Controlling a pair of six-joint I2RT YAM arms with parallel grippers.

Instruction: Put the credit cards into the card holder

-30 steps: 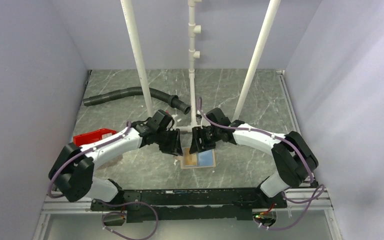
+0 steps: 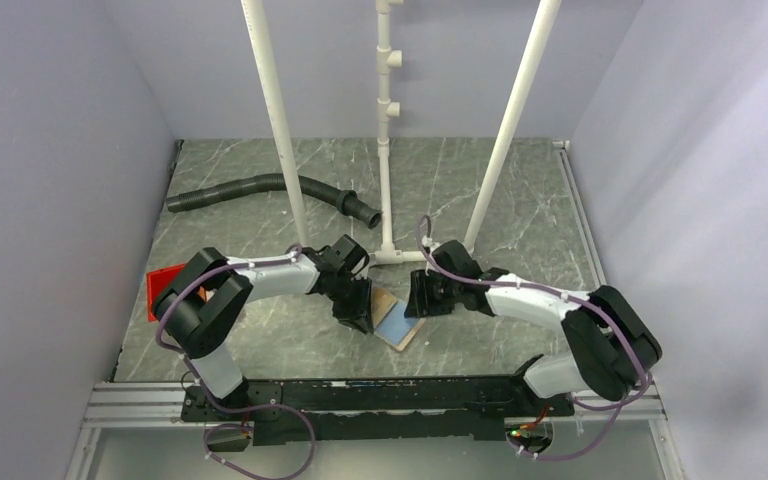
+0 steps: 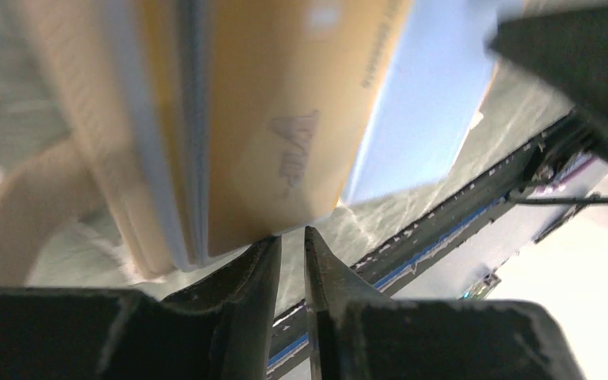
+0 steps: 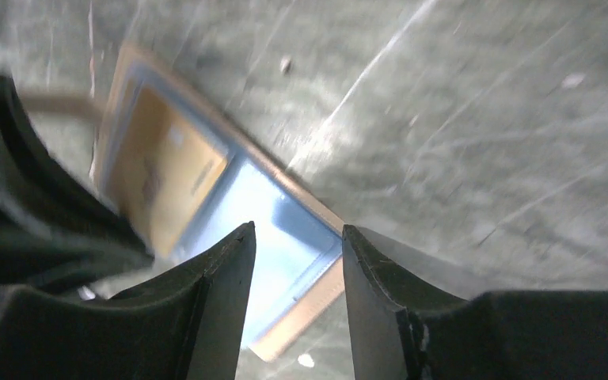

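Note:
The open card holder lies tilted on the table between my two grippers, with a beige border, a pale blue right half and a tan panel or card on its left half. In the left wrist view the tan surface fills much of the picture, blurred. My left gripper is slightly open at its lower corner, with no card visible between the fingertips. My right gripper is open, its fingers either side of the holder's blue half and beige edge; contact cannot be told. Separate credit cards are not distinguishable.
A red container stands at the left, partly behind the left arm. A black corrugated hose lies at the back left, and white pipes stand behind the holder. The table in front of the holder is clear.
The card holder has turned from square to slanted, its right end now nearer the front. My right gripper has come forward onto it. The left gripper reached it from the left and shifted slightly right.

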